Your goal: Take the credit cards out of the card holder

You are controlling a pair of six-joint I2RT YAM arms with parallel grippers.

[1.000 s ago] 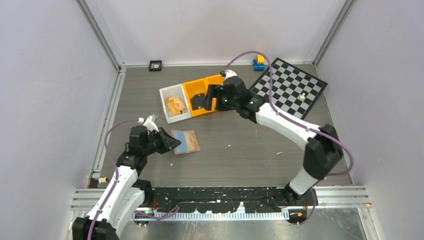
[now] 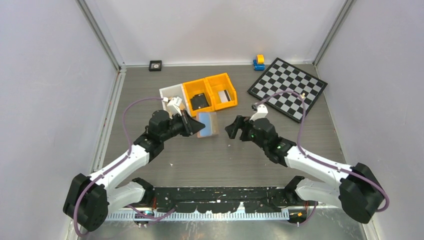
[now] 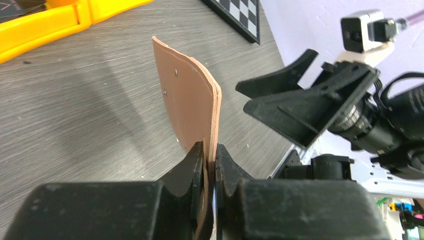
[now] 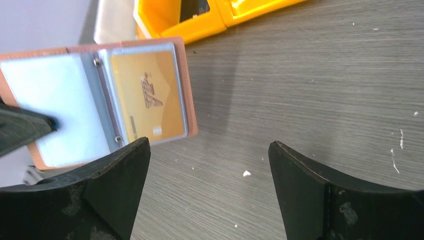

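Note:
A brown card holder [image 3: 187, 95] hangs over the table, spread open, with my left gripper [image 2: 202, 126] shut on one of its covers. In the right wrist view the holder's inside [image 4: 55, 105] faces me: two clear pockets with a metal-studded spine between them. A gold card [image 4: 148, 94] sits in the right pocket; the other pocket looks pale blue and empty. My right gripper stands open just right of the holder, nothing between its fingers.
Behind the holder are a white bin [image 2: 173, 91] and two yellow bins [image 2: 205, 79], one with a black item [image 2: 199, 101], the other with cards [image 2: 224, 96]. A chessboard [image 2: 287, 87] lies at back right. The front middle of the table is bare.
My left gripper has carried the card holder right and towards the back. From above the yellow bins, my right gripper has come forward and right, to beside the holder.

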